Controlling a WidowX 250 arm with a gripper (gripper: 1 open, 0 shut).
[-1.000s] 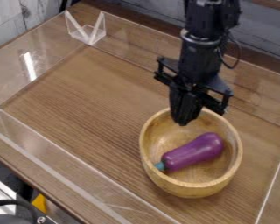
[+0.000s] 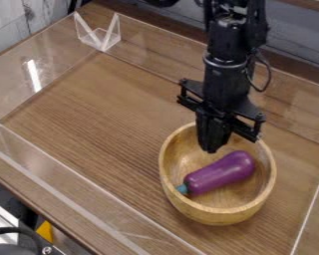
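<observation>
A purple eggplant-like toy [image 2: 222, 171] with a teal end lies diagonally in a round tan bowl [image 2: 215, 207] at the lower right of the wooden table. The black gripper [image 2: 206, 137] hangs just above the back rim of the bowl, behind the toy and apart from it. Its fingertips are close together and look shut, with nothing seen between them.
A clear wire rack or holder [image 2: 96, 33] stands at the back left. The left and middle of the table [image 2: 83, 120] are bare. A wall edge runs along the back.
The arm has shifted and turned slightly, a little downward in the picture. The bowl and the toy look unchanged.
</observation>
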